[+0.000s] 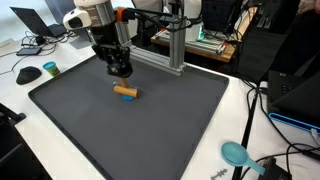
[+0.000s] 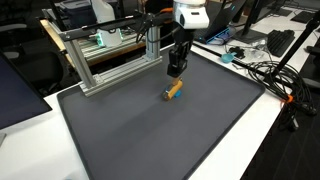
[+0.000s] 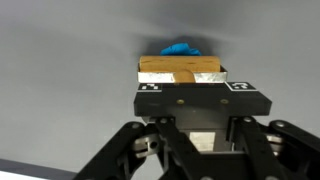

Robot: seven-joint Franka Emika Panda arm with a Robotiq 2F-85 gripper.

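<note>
An orange-brown wooden piece [image 1: 126, 90], shaped like a short bar with a thin stem, lies under my gripper [image 1: 122, 80] in exterior view 1. The gripper points down and is shut on the stem. From the wrist, the wooden bar [image 3: 180, 64] runs crosswise just beyond the fingers [image 3: 150, 103], with a pale strip along it. A small blue object [image 3: 180, 49] peeks out past the bar's far side. Exterior view 2 has the wooden piece [image 2: 174, 89] tilted above the blue object [image 2: 168, 96]; whether they touch cannot be made out.
The dark grey tabletop [image 1: 130, 135] is bare around the pieces. A metal frame [image 2: 113, 76] stands along one edge. Beyond the table are a teal cup [image 1: 51, 69], a laptop [image 1: 36, 43], and loose cables.
</note>
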